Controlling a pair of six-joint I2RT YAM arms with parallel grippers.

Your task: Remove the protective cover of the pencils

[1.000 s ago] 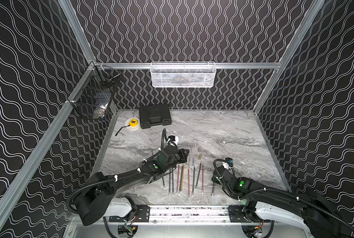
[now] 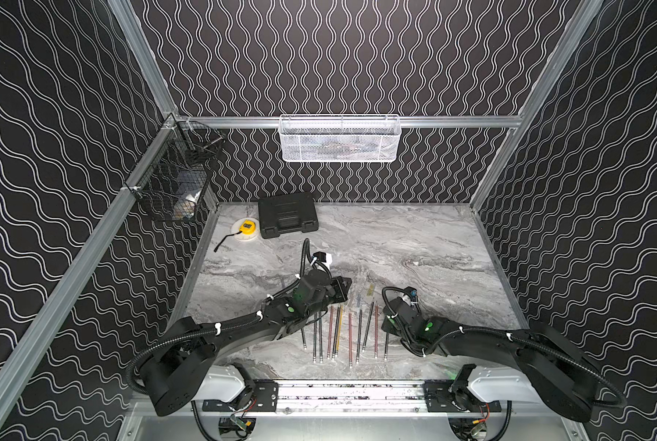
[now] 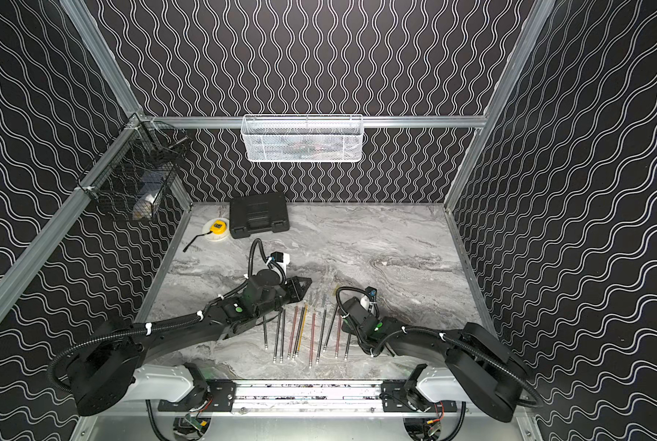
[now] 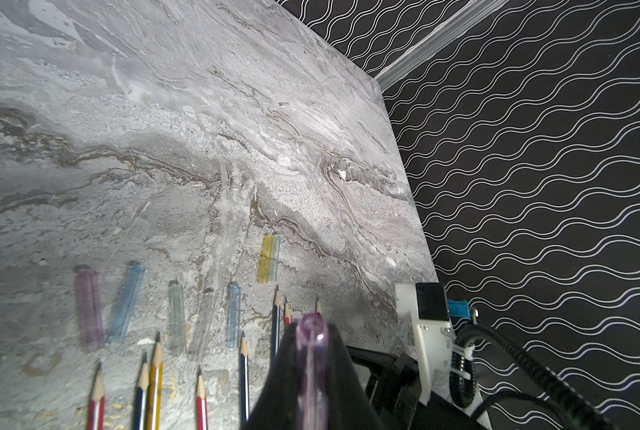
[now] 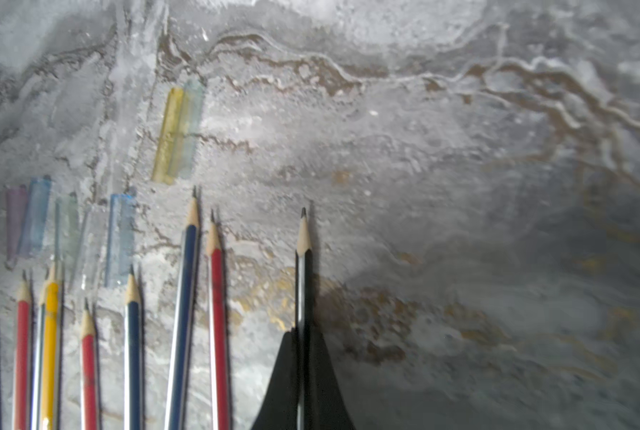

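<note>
My left gripper is shut on a purple see-through cover (image 4: 311, 326), above the table. The right gripper is shut on a black pencil (image 5: 304, 265), its bare sharpened tip pointing away and very near the table; whether it touches I cannot tell. Left of it several bare-tipped pencils lie in a row, among them a red pencil (image 5: 218, 322), a dark blue pencil (image 5: 183, 308) and a yellow pencil (image 5: 49, 337). Beyond their tips lie loose covers: a yellow cover (image 5: 166, 136), a blue cover (image 5: 120, 236) and a purple cover (image 4: 89, 308).
A black case (image 2: 288, 215) and a yellow tape measure (image 2: 247, 227) stand at the back left. A white mesh basket (image 2: 339, 147) hangs on the back wall, a black wire basket (image 2: 174, 183) on the left. The table (image 2: 431, 257) is clear at back right.
My left arm has hardly moved.
</note>
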